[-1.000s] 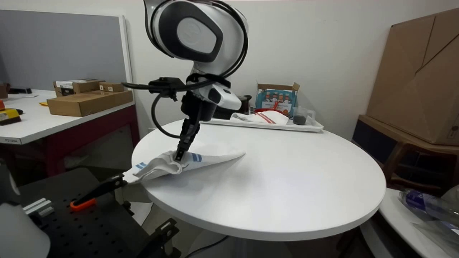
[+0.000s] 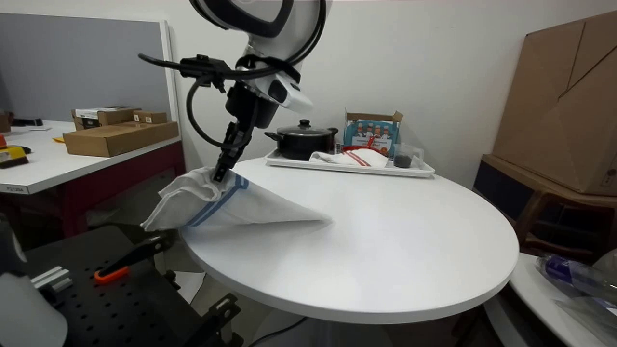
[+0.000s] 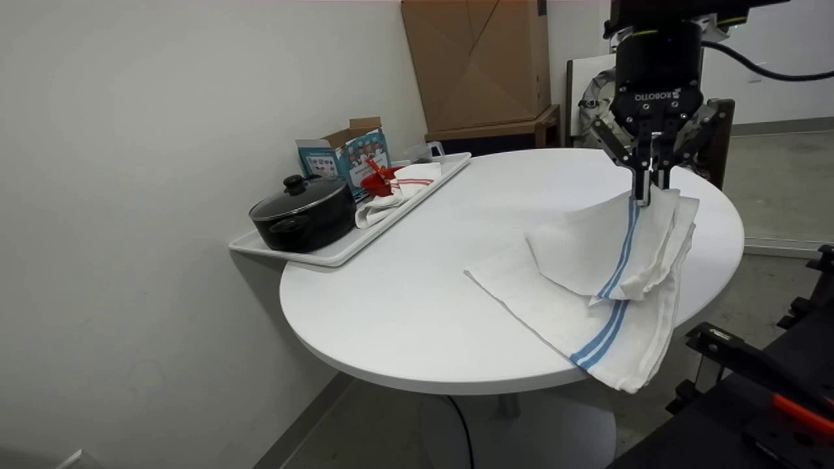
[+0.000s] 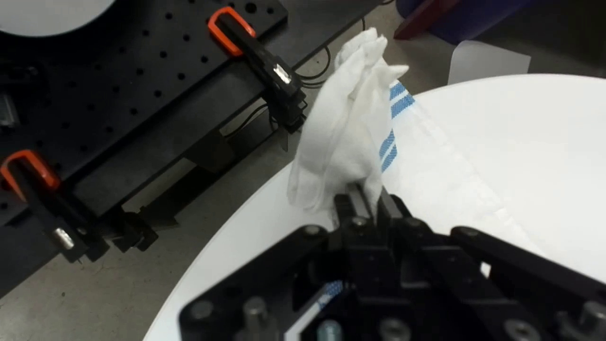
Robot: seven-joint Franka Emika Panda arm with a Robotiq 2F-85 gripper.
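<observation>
A white towel with blue stripes (image 2: 254, 205) is pinched and lifted by my gripper (image 2: 220, 173), which is shut on it above the near-left edge of the round white table. In exterior view 2, the gripper (image 3: 651, 195) grips the towel's upper folds. The towel (image 3: 539, 293) drapes down from there, its lower part spread on the table and one corner hanging past the rim. From the wrist, a bunched part of the towel (image 4: 341, 130) sticks out beyond the fingertips, while a flatter part stretches to the right over the tabletop.
At the table's back a white tray (image 2: 324, 166) carries a black lidded pot (image 2: 303, 140), a red-striped towel (image 2: 361, 158) and a blue box (image 2: 373, 136). A dark bench with orange-handled clamps (image 4: 233, 31) adjoins the near-left rim. The table's middle and right are bare.
My gripper has risen and moved left with the towel. More of the towel is now off the table, while its far tip stays in about the same place.
</observation>
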